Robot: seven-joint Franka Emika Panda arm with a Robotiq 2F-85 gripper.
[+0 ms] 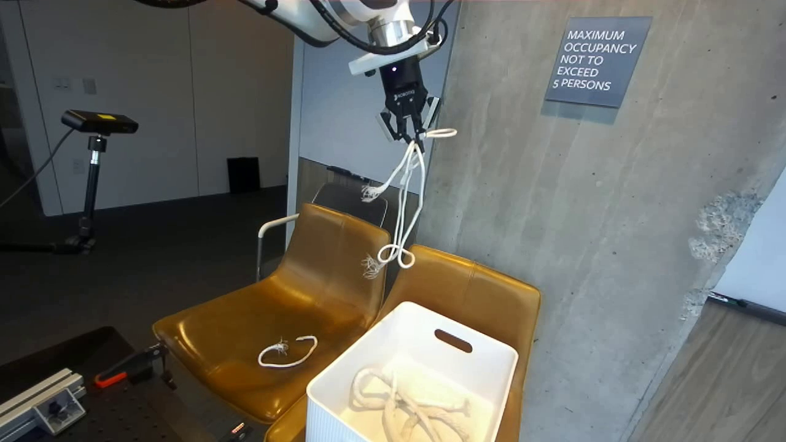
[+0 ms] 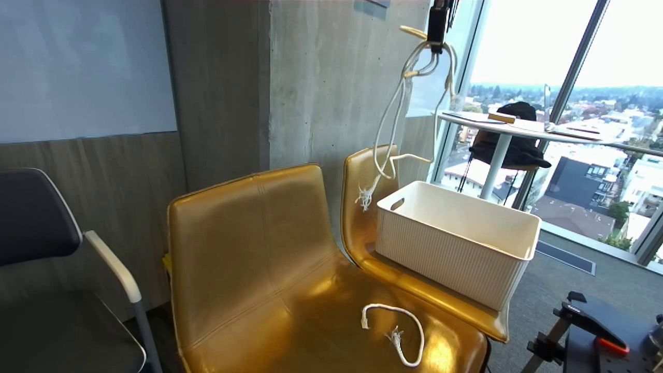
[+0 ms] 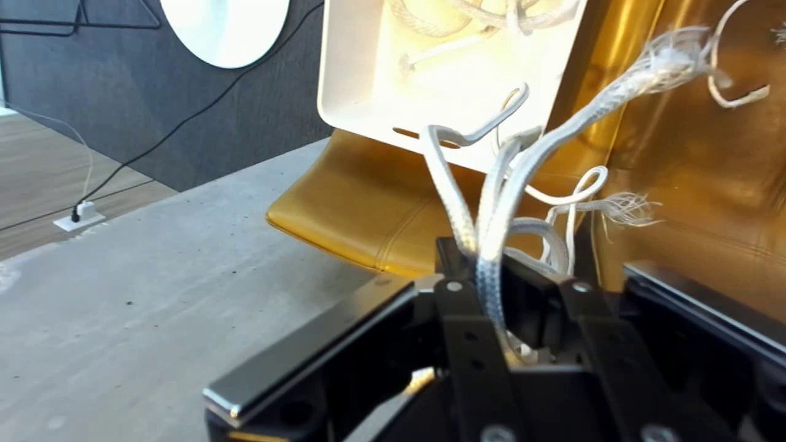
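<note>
High above the chairs, my gripper (image 1: 417, 137) is shut on a bunch of white ropes (image 1: 402, 213). Loops and frayed ends hang well below the fingers in both exterior views. From the wrist, the held ropes (image 3: 508, 193) pass up between the fingers, one frayed end reaching toward the upper right. A short loose rope (image 1: 288, 364) lies curved on the left tan chair's seat. The white bin (image 2: 457, 233) stands on the other tan chair, below and to one side of the gripper. Several ropes (image 1: 412, 412) lie on its floor.
The left tan chair (image 2: 248, 248) is beside the bin's chair (image 1: 471, 283), with backrests below the hanging ropes. A concrete wall (image 1: 589, 221) rises behind. A dark table (image 1: 132, 398) with a clamp is at front left.
</note>
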